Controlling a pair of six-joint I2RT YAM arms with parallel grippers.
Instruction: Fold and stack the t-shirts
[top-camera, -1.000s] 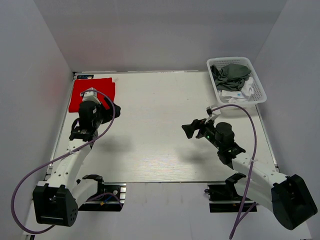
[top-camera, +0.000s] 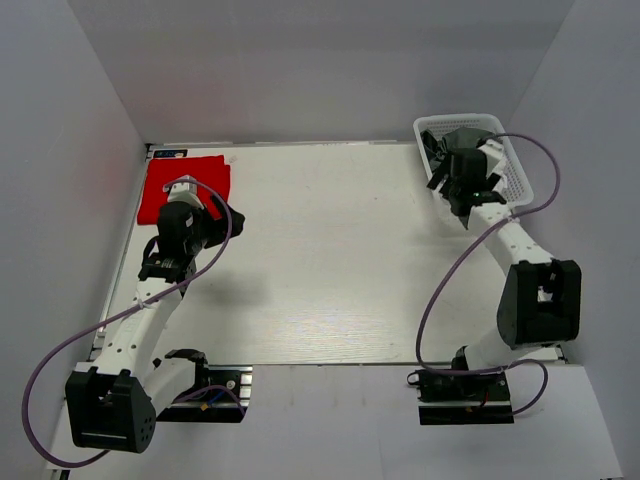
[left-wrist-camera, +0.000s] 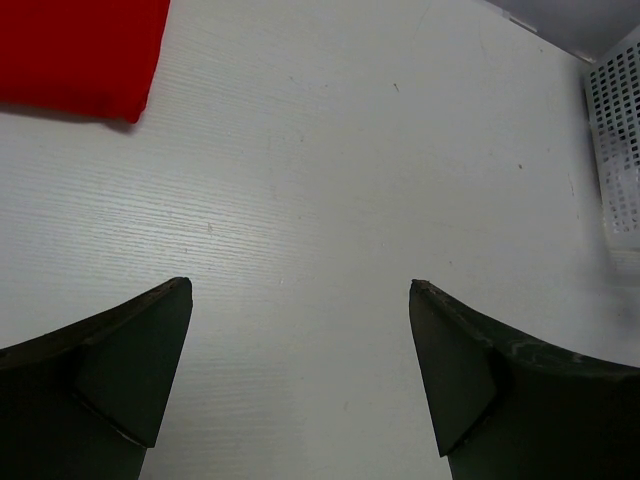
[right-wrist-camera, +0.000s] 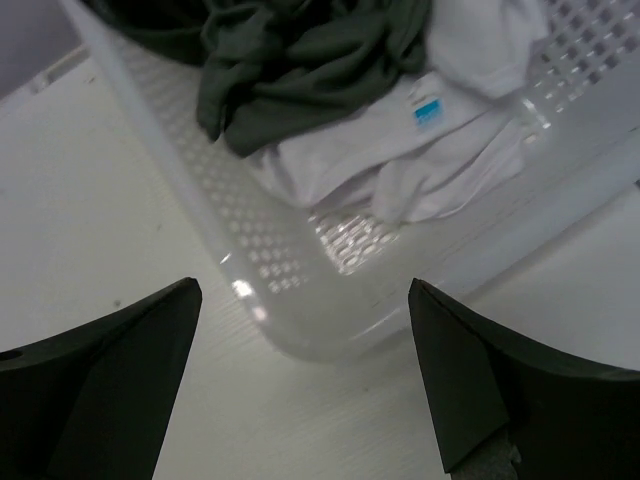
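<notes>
A folded red T-shirt (top-camera: 160, 185) lies at the back left of the table, also at the upper left of the left wrist view (left-wrist-camera: 70, 50). My left gripper (top-camera: 222, 222) is open just in front of it, with empty fingers. A white perforated basket (top-camera: 513, 180) at the back right holds dark green cloth (right-wrist-camera: 310, 70) and white cloth (right-wrist-camera: 440, 160). My open right gripper (top-camera: 460, 175) is over the basket's near-left part; in the right wrist view the basket's corner shows between its fingers, which hold nothing.
The middle of the white table (top-camera: 330, 260) is bare. Grey walls enclose it at the back and both sides.
My right arm has swung up and to the back right, from the middle right of the table to over the basket. The left arm has stayed where it was.
</notes>
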